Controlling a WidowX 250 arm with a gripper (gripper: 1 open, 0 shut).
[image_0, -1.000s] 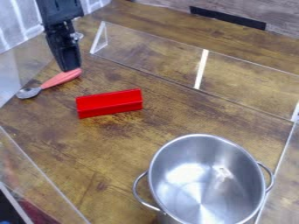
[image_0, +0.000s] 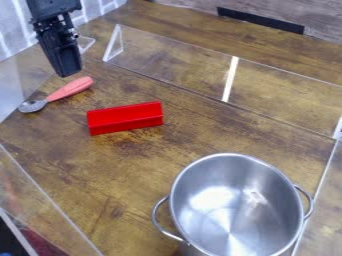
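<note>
My black gripper (image_0: 64, 66) hangs at the upper left, above and just behind a spoon with a salmon-pink handle (image_0: 70, 89) and a metal head. It looks shut, with nothing visible between its fingers. A red block (image_0: 124, 118) lies on the wooden table to the right of the spoon. An empty steel pot (image_0: 235, 205) with two handles stands at the lower right.
Clear plastic panels (image_0: 174, 62) border the work area at the back and sides. The wooden table (image_0: 201, 130) is bare in the middle, between the red block and the pot.
Over the last second the gripper moved up and to the left. The spoon, block and pot look unmoved.
</note>
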